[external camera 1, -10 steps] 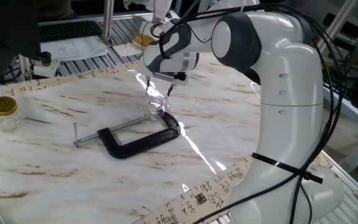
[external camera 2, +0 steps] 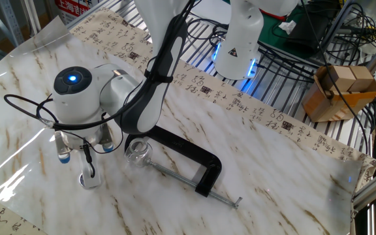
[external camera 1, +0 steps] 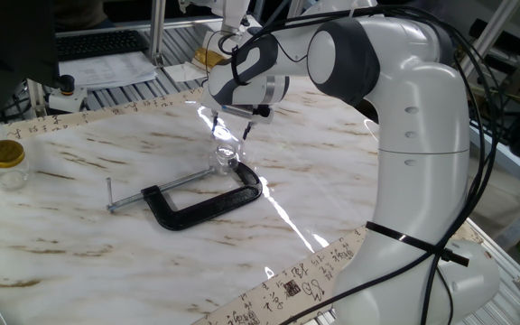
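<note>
A black C-clamp (external camera 1: 208,212) with a silver screw rod (external camera 1: 177,187) lies flat on the marble-patterned table. Between the clamp's end and its rod sits a small clear glass jar (external camera 2: 138,151), partly lost against the shiny surface in exterior view 1. My gripper (external camera 1: 231,127) hangs above the table beyond the clamp, pointing down. Its dark fingertips stand apart, so it looks open, and nothing shows between them. In exterior view 2 the gripper is left of the jar and clamp, clear of both.
A glass jar with a gold lid (external camera 1: 5,164) stands at the table's left edge in exterior view 1. A cardboard box (external camera 2: 340,94) sits off the table in exterior view 2. Broad stretches of tabletop around the clamp are bare.
</note>
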